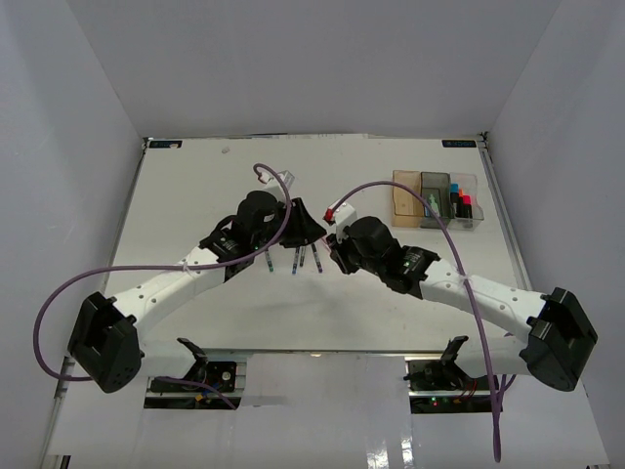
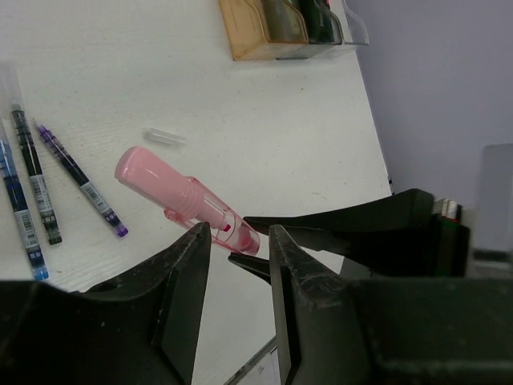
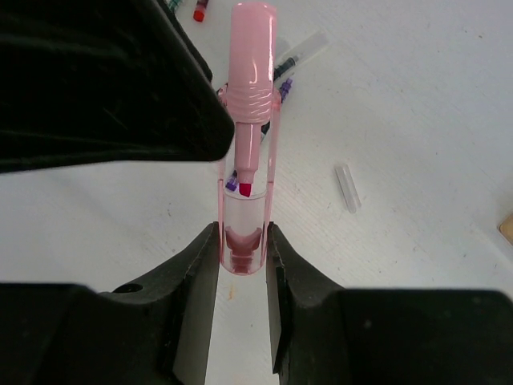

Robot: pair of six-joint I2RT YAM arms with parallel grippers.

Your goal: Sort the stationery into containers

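A pink highlighter (image 3: 250, 56) rests tip-down in a clear pink cap (image 3: 244, 233), on which my right gripper is shut. In the left wrist view the highlighter (image 2: 164, 180) lies across the front of my left gripper, whose fingers stand part open with the pink piece beyond them; whether they touch it I cannot tell. Several pens (image 2: 76, 172) lie on the white table, with a small clear cap (image 2: 164, 137) nearby.
A divided organiser (image 1: 407, 200) with wooden and clear compartments stands at the back right, holding some items. The table (image 1: 186, 195) is otherwise clear at the left and back.
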